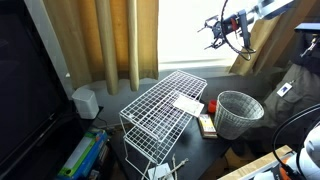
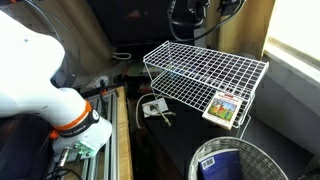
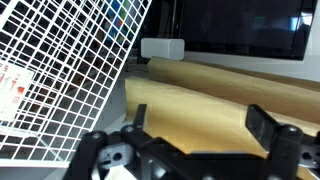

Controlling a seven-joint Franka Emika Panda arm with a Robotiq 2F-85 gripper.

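Observation:
My gripper is open, its two dark fingers wide apart with nothing between them. In exterior view 1 the gripper (image 1: pixel 213 32) hangs high in front of the bright window, well above the table and clear of everything on it. A white wire rack (image 1: pixel 150 123) stands below it, to the left in that view. On the rack lies a pale printed card (image 1: pixel 188 103). A small colourful box (image 1: pixel 207 126) stands between the rack and a white basket (image 1: pixel 238 118). Something dark blue (image 2: pixel 220 165) lies inside the basket in exterior view 2.
A red object (image 1: pixel 212 106) sits behind the box. Books (image 1: pixel 82 152) and a white device (image 1: pixel 86 103) lie left of the rack; cables and a white piece (image 1: pixel 160 171) are in front. A dark screen (image 1: pixel 30 70) borders the left, curtains (image 1: pixel 125 40) the back.

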